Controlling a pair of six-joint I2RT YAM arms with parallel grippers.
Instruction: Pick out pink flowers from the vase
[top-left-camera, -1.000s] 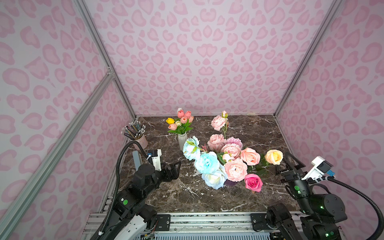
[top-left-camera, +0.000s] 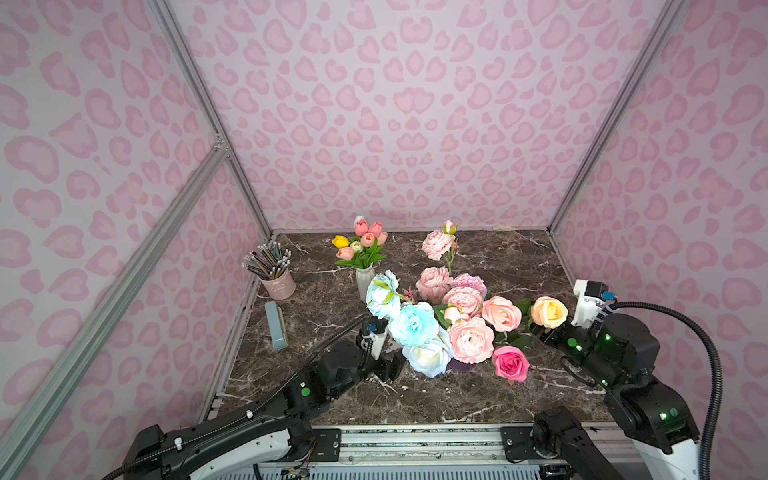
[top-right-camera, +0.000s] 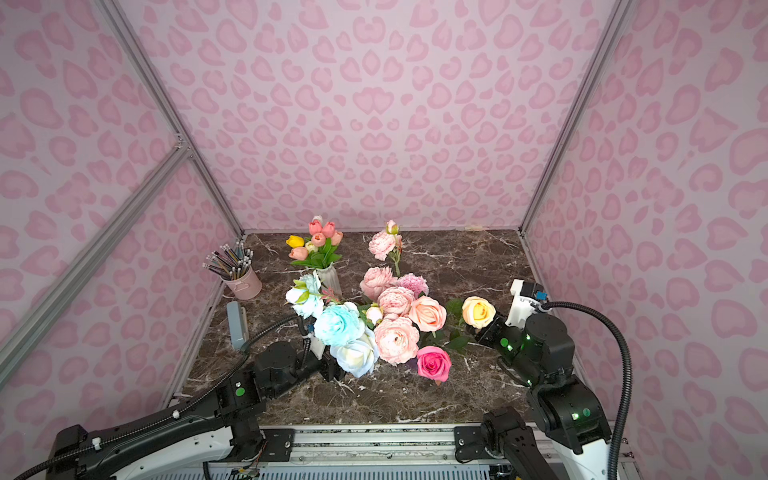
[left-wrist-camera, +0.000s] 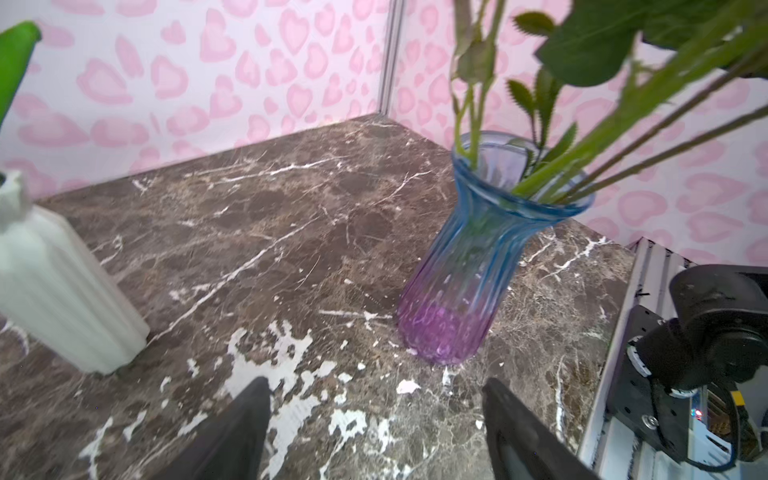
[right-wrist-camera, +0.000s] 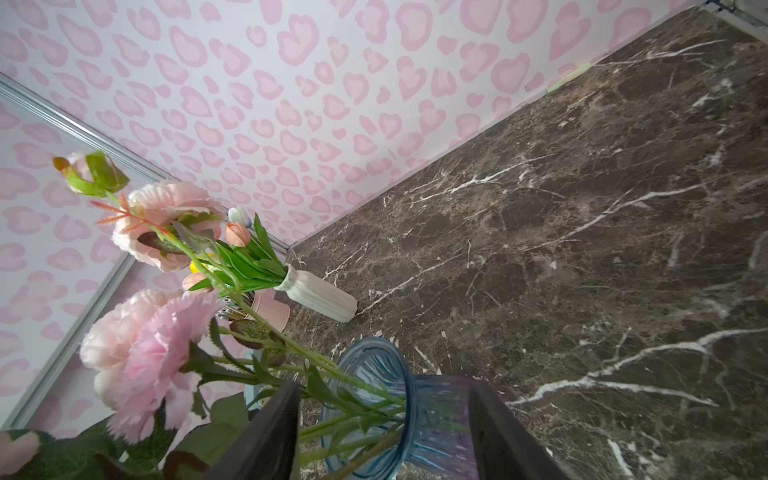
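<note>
A blue-purple glass vase (left-wrist-camera: 464, 288) holds a large bunch of pink (top-left-camera: 472, 340), blue (top-left-camera: 414, 324) and yellow (top-left-camera: 549, 312) flowers, with a deep pink rose (top-right-camera: 433, 364) at the front. My left gripper is open at the left of the bunch, low, facing the vase, nothing between its fingers. My right gripper is open at the right, beside the yellow rose, with the vase mouth and stems in view between and beyond its fingers; nothing is seen gripped.
A white vase of tulips (right-wrist-camera: 320, 296) stands behind left. A pink pen cup (top-left-camera: 278, 284) and a grey-blue case (top-left-camera: 276, 326) lie at the left. The back right of the marble table (right-wrist-camera: 600, 280) is clear.
My left arm has moved rightward and down toward the vase. My right arm has come down and swung inward beside the yellow rose. The bunch has shifted only slightly.
</note>
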